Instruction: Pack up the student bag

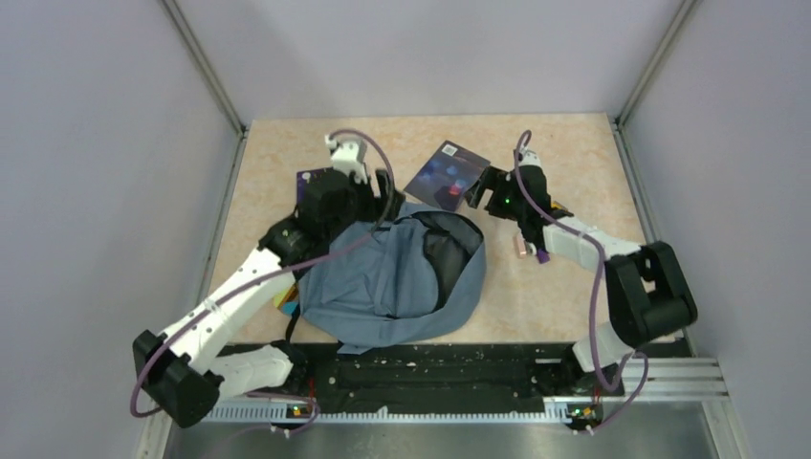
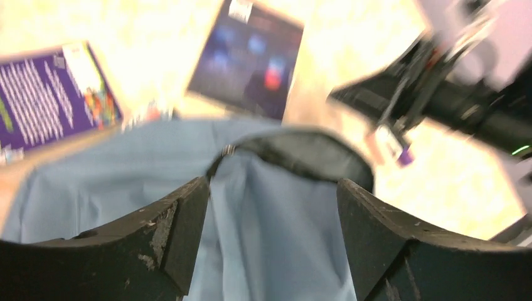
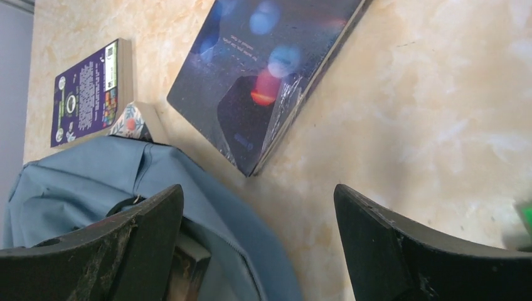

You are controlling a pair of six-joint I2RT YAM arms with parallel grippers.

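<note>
The blue-grey bag (image 1: 363,277) lies open at the front of the table, its dark inside showing on the right. Above the bag's back edge hangs my left gripper (image 1: 394,191), its fingers (image 2: 182,219) spread apart and nothing between them. Behind the bag lies a dark book (image 1: 445,172). My right gripper (image 1: 475,193) is open and empty, close to this book's near right side. A purple book (image 3: 88,94) lies flat at the back left, largely covered by the left arm in the top view. Inside the bag, a brownish box (image 3: 187,263) shows partly.
A small patterned box (image 3: 133,122) sits between the purple book and the bag. Small pink and purple items (image 1: 524,247) lie right of the bag, under the right arm. Bare table shows at the back right and far right.
</note>
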